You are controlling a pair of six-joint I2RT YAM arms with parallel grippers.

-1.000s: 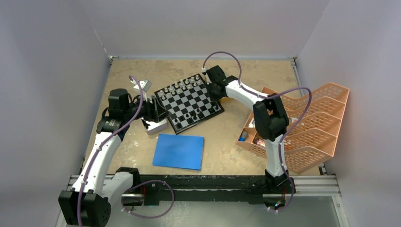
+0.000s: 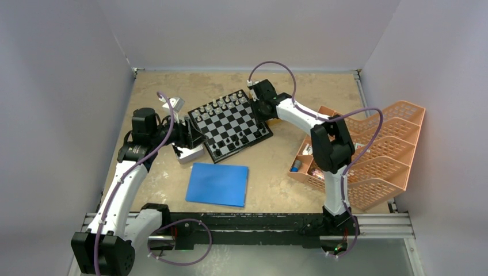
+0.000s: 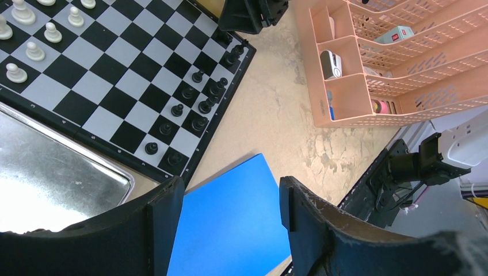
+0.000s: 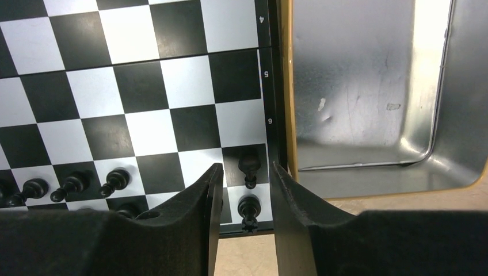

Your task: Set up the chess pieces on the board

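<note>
The chessboard (image 2: 229, 122) carries white pieces along its back side, such as a white pawn (image 3: 53, 33), and black pieces along its front, such as a black pawn (image 3: 151, 148). My right gripper is open over the board's right end, with a black piece (image 4: 250, 161) between or just beyond its fingertips and another black piece (image 4: 249, 210) in front of that. My left gripper is open and empty over the left of the board, near a metal tray (image 3: 60, 172).
A metal container (image 4: 362, 75) with a yellow rim adjoins the board's right edge. A blue mat (image 2: 216, 184) lies in front of the board. A salmon organizer (image 2: 380, 155) with small items fills the right side.
The right arm has shifted slightly, most visibly at its elbow, which moved right since about a second ago. The left arm looks unchanged.
</note>
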